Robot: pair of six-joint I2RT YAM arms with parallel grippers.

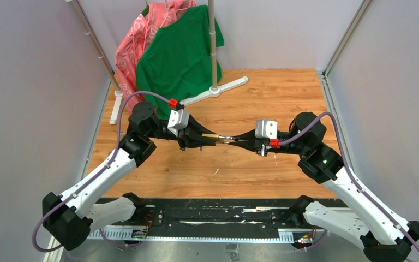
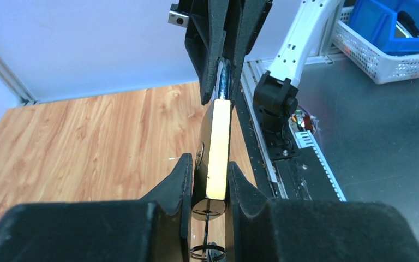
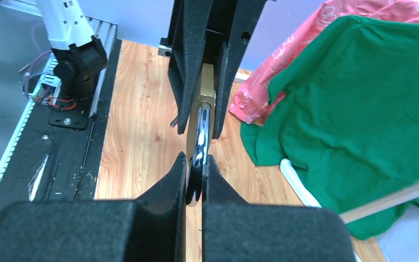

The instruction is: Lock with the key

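A brass padlock (image 1: 210, 135) is stretched between both grippers above the middle of the table. My left gripper is shut on its brass body (image 2: 218, 147), whose narrow side faces the left wrist camera. From the opposite side, my right gripper grips the silver shackle (image 3: 202, 131). In the left wrist view, a thin key with a ring (image 2: 207, 252) extends from the bottom of the body between my left fingers. How far the key sits in the keyhole, and whether the shackle is latched, cannot be made out.
A green shirt (image 1: 180, 60) and a pink garment (image 1: 128, 52) hang on a rack with a white foot (image 1: 232, 84) at the back left. Open wooden table (image 1: 273, 93) lies around the grippers. A white basket (image 2: 382, 63) stands off the table.
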